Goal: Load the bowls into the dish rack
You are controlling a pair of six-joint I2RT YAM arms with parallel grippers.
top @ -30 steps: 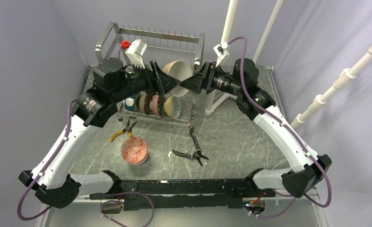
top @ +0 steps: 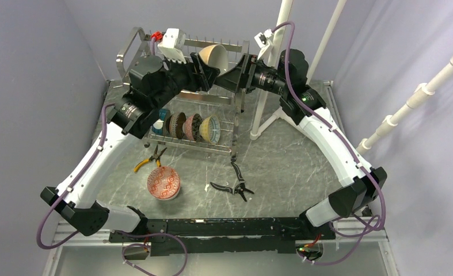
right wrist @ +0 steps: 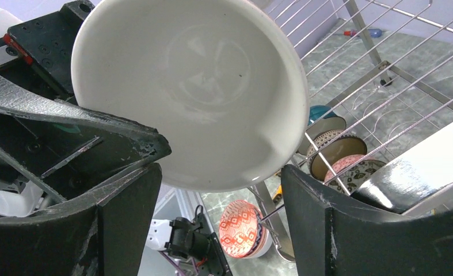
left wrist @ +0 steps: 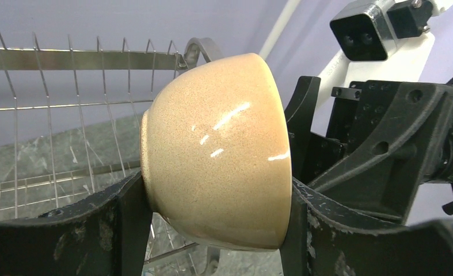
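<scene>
A beige bowl (left wrist: 215,152) with white interior (right wrist: 189,98) is raised on its side at the dish rack's (top: 215,148) upper tier, between both grippers. My left gripper has its fingers either side of the bowl, seemingly gripping it. My right gripper is part open at the bowl's rim; whether it touches is unclear. The lower tier holds several patterned bowls, among them a yellow bowl (top: 210,129). Red-patterned stacked bowls (top: 163,181) sit on the surface in front.
Yellow pliers (top: 147,161) and black shears (top: 232,187) lie on the grey surface. White poles (top: 261,115) stand right of the rack. The surface at the right is fairly clear.
Both grippers and the bowl have moved up and back, from over the lower tier to the rack's upper tier.
</scene>
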